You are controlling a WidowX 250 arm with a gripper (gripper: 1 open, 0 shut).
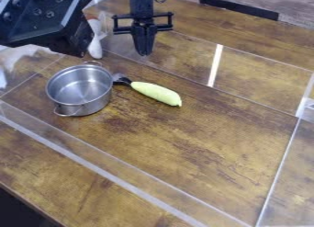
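Observation:
A steel pot (79, 91) with side handles stands on the wooden table at the left. Just right of it lies a spoon-like or spatula-like thing with a long pale green handle and a dark head at its left end. A large dark shape, apparently part of my arm, fills the upper left corner; my gripper's fingers are not in it but hang at the back centre, shut.
Clear strips or panels border the wooden table (208, 157), whose front and right are bare. A white object (95, 38) is partly visible behind the dark shape.

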